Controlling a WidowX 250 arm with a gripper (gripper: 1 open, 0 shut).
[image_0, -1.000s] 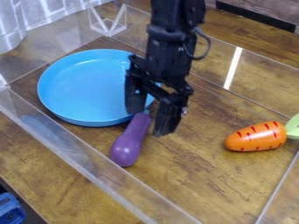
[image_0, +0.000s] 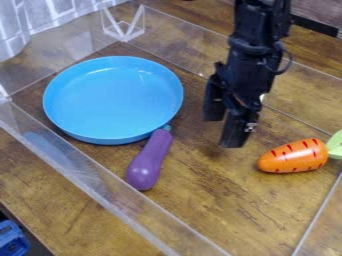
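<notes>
My black gripper hangs over the wooden table in the centre right, fingers pointing down and standing apart, with nothing seen between them. A purple eggplant lies below the blue plate, left of the gripper. An orange carrot with a pale green top lies to the gripper's lower right.
Clear plastic walls edge the work area. A blue object sits at the bottom left corner outside them. Bare table lies between the eggplant and the carrot.
My gripper has moved right and back, away from the eggplant and plate, toward the carrot's side. The eggplant, plate and carrot look unchanged.
</notes>
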